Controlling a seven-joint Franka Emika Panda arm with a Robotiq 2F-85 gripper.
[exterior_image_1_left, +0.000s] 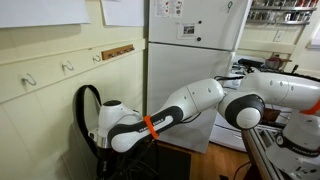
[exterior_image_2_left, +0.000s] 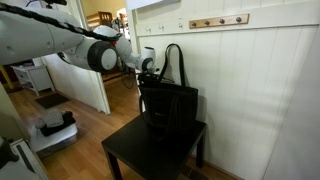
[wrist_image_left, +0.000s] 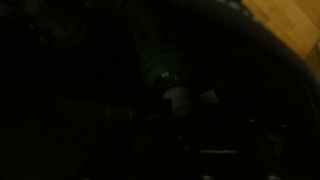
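A black tote bag (exterior_image_2_left: 172, 112) stands on a black chair or low table (exterior_image_2_left: 140, 148) against the wall, its handles (exterior_image_2_left: 168, 58) upright. The arm's wrist (exterior_image_1_left: 113, 112) is at the bag's mouth, pointing down. Both exterior views lose the fingers behind or inside the dark bag. Very dim, the wrist view looks into the bag. A green bottle (wrist_image_left: 158, 48) with a pale cap or neck (wrist_image_left: 178, 98) lies there, its cap end toward the lower middle. Faint glints show below it, but I cannot make out the fingers or whether they touch the bottle.
Wall hooks on a wooden rail (exterior_image_1_left: 118, 51) and the pale wall (exterior_image_2_left: 245, 100) run close beside the bag. A white fridge (exterior_image_1_left: 185, 80) stands behind the arm. Wooden floor (exterior_image_2_left: 85, 150) lies open in front of the black seat.
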